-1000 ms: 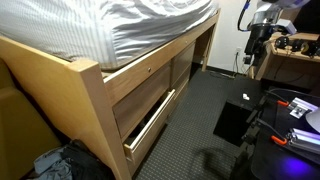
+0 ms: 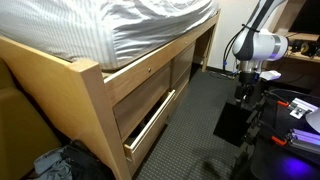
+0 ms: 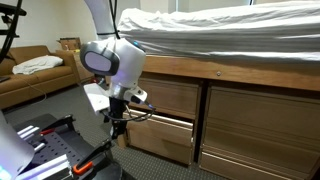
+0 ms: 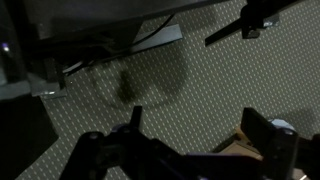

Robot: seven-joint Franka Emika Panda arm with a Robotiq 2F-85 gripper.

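My gripper hangs over the dark carpet, its two dark fingers (image 4: pixel 130 150) wide apart in the wrist view with only carpet between them. Seen from exterior view 1, the white arm (image 2: pixel 260 45) reaches down at the right, with the gripper (image 2: pixel 240 97) small and dark at its end. From exterior view 2 the arm (image 3: pixel 118 65) stands in front of the wooden bed base, and its gripper is hard to make out. A low drawer (image 2: pixel 150 130) in the bed base sits slightly pulled out, its pale top edge showing.
The wooden bed frame (image 2: pixel 85 95) with a white mattress (image 2: pixel 110 25) fills the left and back. A black mount with cables (image 2: pixel 295 140) stands at the right. Clear carpet (image 2: pixel 190 135) lies between mount and drawers.
The arm has swung left in exterior view 1, from the right edge towards the bed, and now reaches lower. The bed and drawers look the same.
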